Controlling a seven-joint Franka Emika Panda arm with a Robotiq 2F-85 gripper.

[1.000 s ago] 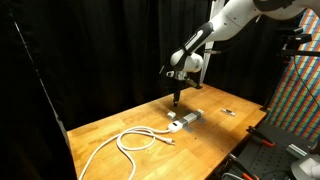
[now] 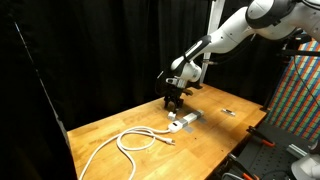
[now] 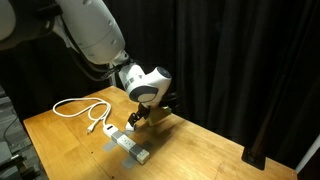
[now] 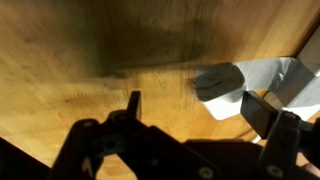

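Note:
My gripper (image 2: 173,106) is low over the wooden table, fingers pointing down. In the wrist view its fingers stand open: one finger (image 4: 134,106) is on the left, the other (image 4: 258,113) on the right. A small pale block (image 4: 222,92) with a rounded, shaded end lies by the right finger; whether they touch, I cannot tell. From outside, a small white block (image 2: 172,116) shows just below the gripper. A white power strip (image 3: 129,146) lies close by, its white cable (image 2: 126,142) looped across the table.
Some small light items (image 2: 228,112) lie toward the table's right side. Black curtains (image 3: 220,60) hang behind. The table (image 3: 215,155) is bare on the side away from the cable, except for some small light items.
The arm has come down and slightly left in exterior view 1, bringing the gripper close to the small white block. The power strip and cable have not moved.

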